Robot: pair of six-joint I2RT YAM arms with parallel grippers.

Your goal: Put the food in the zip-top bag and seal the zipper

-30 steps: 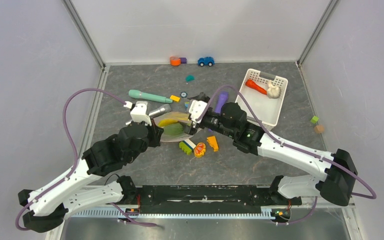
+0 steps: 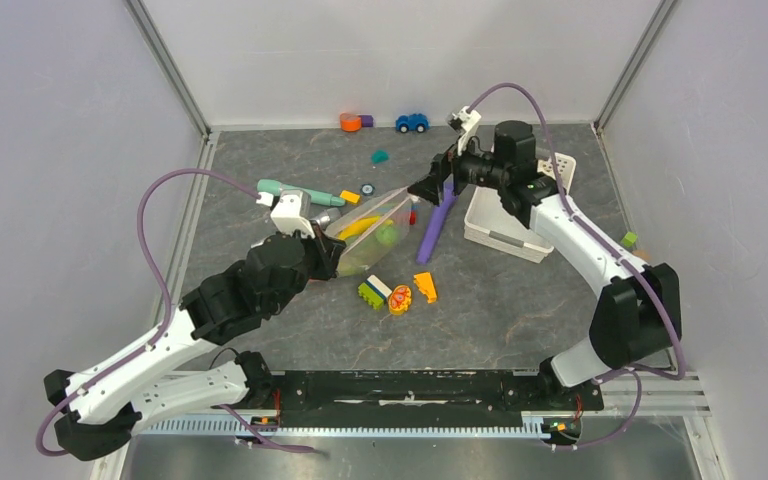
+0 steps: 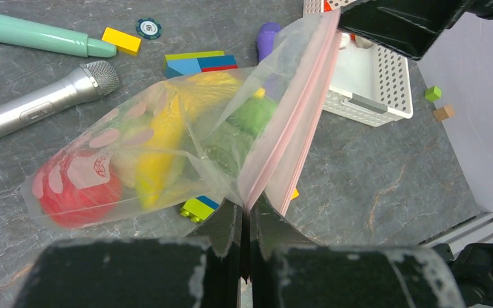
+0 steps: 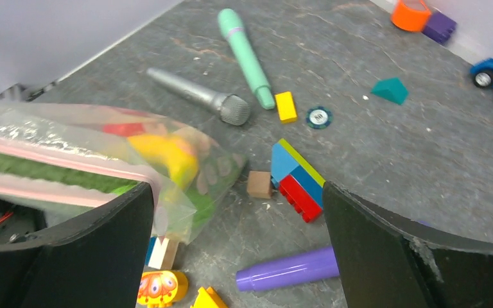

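Observation:
The clear zip bag [image 3: 128,160] holds red, yellow and green food pieces and is stretched between my grippers, its pink zipper strips [image 3: 269,167] running diagonally up to the right. My left gripper is shut on the bag's mouth at the near end. My right gripper is at the far upper corner of the bag [image 4: 173,192], its fingers apart; the bag's edge lies at one finger, and the top view shows it at that corner.
A white basket [image 2: 505,230] stands at the right. A purple cylinder [image 4: 285,266], silver microphone [image 4: 192,93], mint bottle [image 4: 244,58], small blocks and a blue car [image 2: 411,123] lie around the bag. The front right floor is clear.
My right gripper moved up and toward the back right, over the basket's side, and the bag's far end rose and stretched that way. My left gripper shifted slightly right with the bag.

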